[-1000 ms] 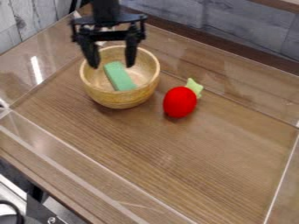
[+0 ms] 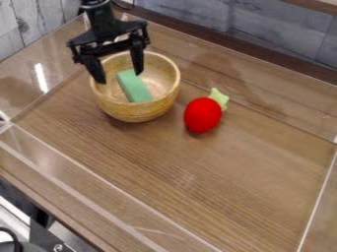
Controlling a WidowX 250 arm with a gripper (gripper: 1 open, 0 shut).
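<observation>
My gripper (image 2: pixel 109 49) is at the upper left, open, its black fingers pointing down over the left part of a wooden bowl (image 2: pixel 161 106). Inside the bowl lies a green block-like object (image 2: pixel 132 87). A red oval object (image 2: pixel 203 115) sits outside the bowl to its right, with a small pale green item (image 2: pixel 219 98) just behind it.
The wooden table (image 2: pixel 168 192) is bare across the front and the right. The area left of the bowl also looks clear.
My gripper has moved slightly left, still over the bowl. The bowl and the objects look unchanged.
</observation>
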